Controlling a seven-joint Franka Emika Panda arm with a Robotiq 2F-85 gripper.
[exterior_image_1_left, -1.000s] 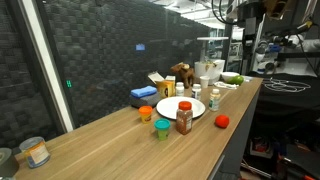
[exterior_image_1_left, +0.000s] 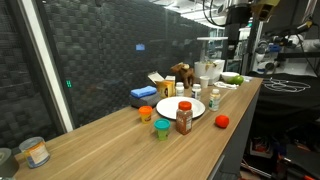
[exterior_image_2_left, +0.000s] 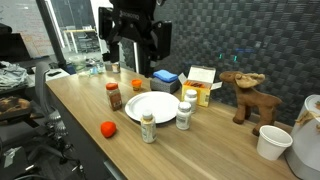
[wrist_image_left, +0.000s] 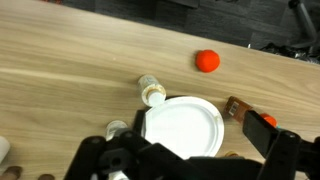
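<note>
Over the counter my gripper (exterior_image_2_left: 130, 68) hangs open, its two dark fingers apart and nothing between them. Well below it lies a white plate (exterior_image_2_left: 153, 106), which the wrist view shows between the fingers. A red ball-like item (wrist_image_left: 207, 61) rests near the counter's edge. Beside the plate stands a small white-capped bottle (exterior_image_2_left: 148, 127), with two more white-capped bottles (exterior_image_2_left: 183, 116) close by. On the plate's other side is a brown jar with a red lid (exterior_image_1_left: 184, 117). The gripper touches none of these.
A teal cup (exterior_image_1_left: 162, 128) and an orange cup (exterior_image_1_left: 145, 113) stand near the plate. Behind are a blue cloth-like item (exterior_image_1_left: 143, 91), a yellow box (exterior_image_2_left: 198, 82), a toy moose (exterior_image_2_left: 252, 98) and a white cup (exterior_image_2_left: 272, 142). Bare wood (exterior_image_1_left: 110, 150) stretches left in exterior view 1.
In exterior view 1 the arm and gripper have shifted slightly to the left. The objects on the counter have stayed where they were.
</note>
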